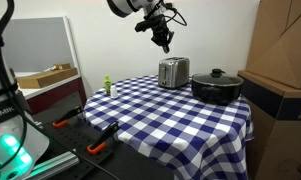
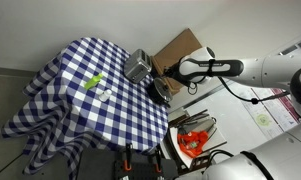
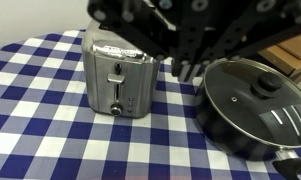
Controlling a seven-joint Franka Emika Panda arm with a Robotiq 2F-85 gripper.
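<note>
My gripper (image 1: 166,48) hangs in the air above the silver toaster (image 1: 173,72), clear of it. In the wrist view the dark fingers (image 3: 197,71) are close together, shut, with nothing visible between them. The toaster stands upright on the checked cloth, its lever side facing the wrist camera. To its right is a black pot (image 1: 217,87) with a glass lid and a black knob. That lid (image 3: 263,98) shows at the right of the wrist view, the pot partly cut off by the frame edge.
A green bottle (image 1: 107,84) and a white cup (image 1: 114,91) stand on the left part of the table. Bare checked cloth (image 1: 160,115) covers the middle and front. Cardboard boxes (image 1: 275,110) rise at the right, beyond the pot.
</note>
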